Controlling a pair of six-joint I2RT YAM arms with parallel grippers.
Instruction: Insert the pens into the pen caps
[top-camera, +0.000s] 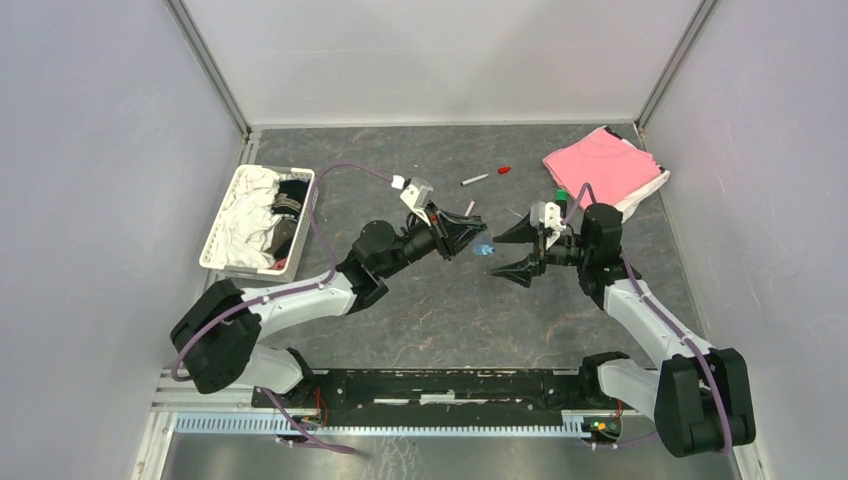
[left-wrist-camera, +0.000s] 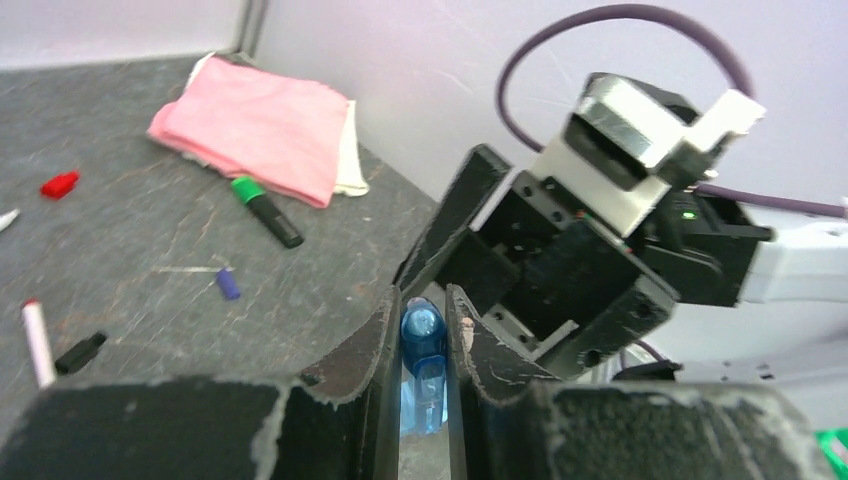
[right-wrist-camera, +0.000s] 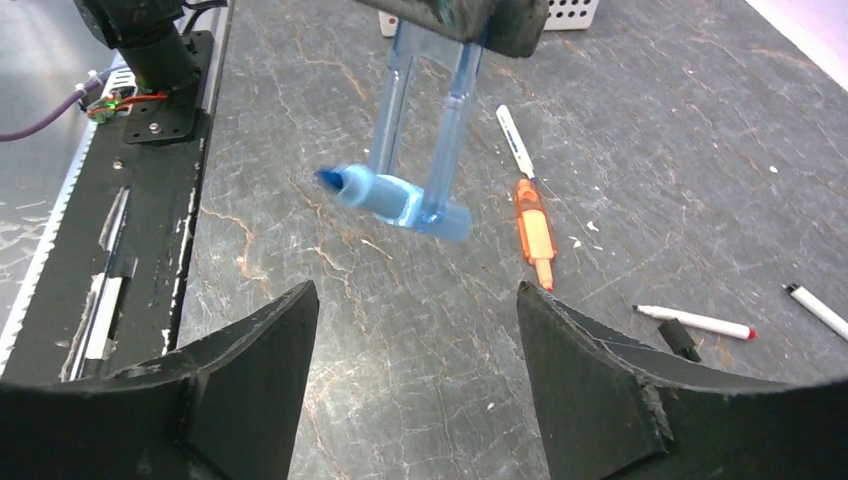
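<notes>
My left gripper (top-camera: 468, 234) is shut on a light blue pen piece (left-wrist-camera: 424, 355), which hangs below it, apparently with its clear part and a blue cap (right-wrist-camera: 400, 195). My right gripper (top-camera: 505, 255) stands open just right of it, facing it, nothing between its fingers. On the table lie an orange marker (right-wrist-camera: 535, 225), white pens (right-wrist-camera: 700, 322), a black cap (left-wrist-camera: 80, 352), a red cap (left-wrist-camera: 60, 185), a green-and-black marker (left-wrist-camera: 272, 215) and a small blue cap (left-wrist-camera: 226, 283).
A white basket (top-camera: 212, 245) of cloths stands at the left; pink and white cloths (top-camera: 598, 160) lie at the back right. The front middle of the table is clear.
</notes>
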